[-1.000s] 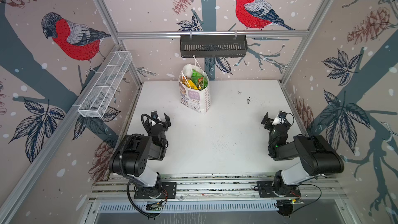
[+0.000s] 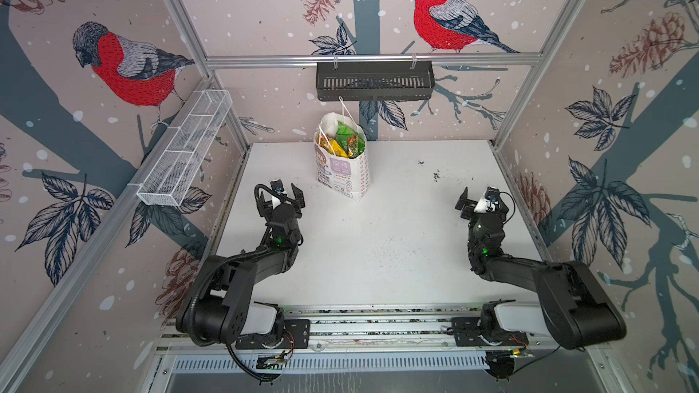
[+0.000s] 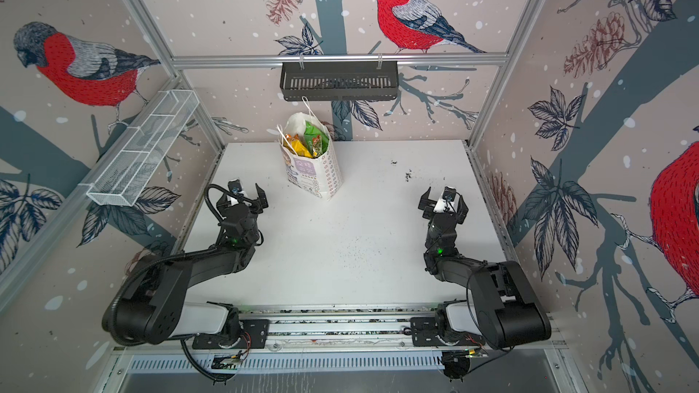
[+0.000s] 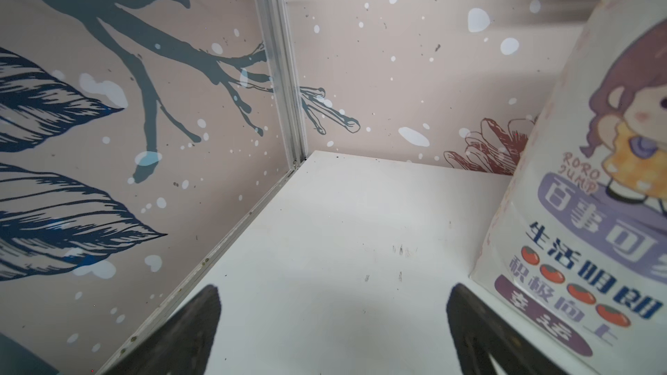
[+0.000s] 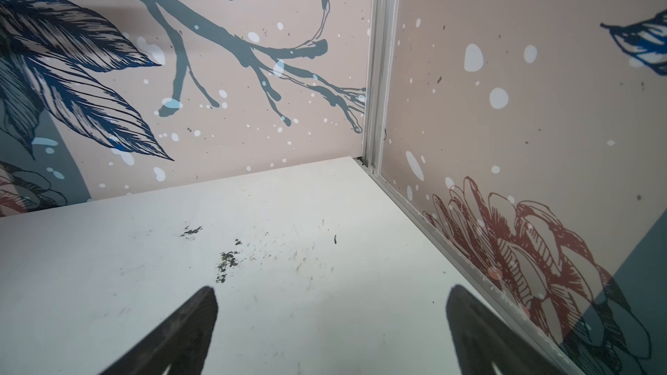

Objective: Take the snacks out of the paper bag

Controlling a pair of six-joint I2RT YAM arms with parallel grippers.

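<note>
A white printed paper bag [image 2: 342, 174] stands upright at the back, left of the table's middle, with green [image 2: 348, 134] and yellow [image 2: 333, 148] snack packs showing in its open top. Its printed side [image 4: 576, 250] fills the right of the left wrist view. My left gripper [image 2: 280, 193] is open and empty, in front of the bag and to its left. Over on the right side of the table, my right gripper [image 2: 473, 200] is open with nothing between its fingers.
A dark slotted rack [image 2: 375, 83] hangs on the back rail above the bag. A white wire basket [image 2: 178, 153] is on the left wall. The white table [image 2: 386, 247] is bare in the middle and at the right, apart from dark marks.
Both arms have moved: my left gripper is higher in the top left view, toward the bag, and my right gripper slightly higher and leftward. The bag is unchanged.
</note>
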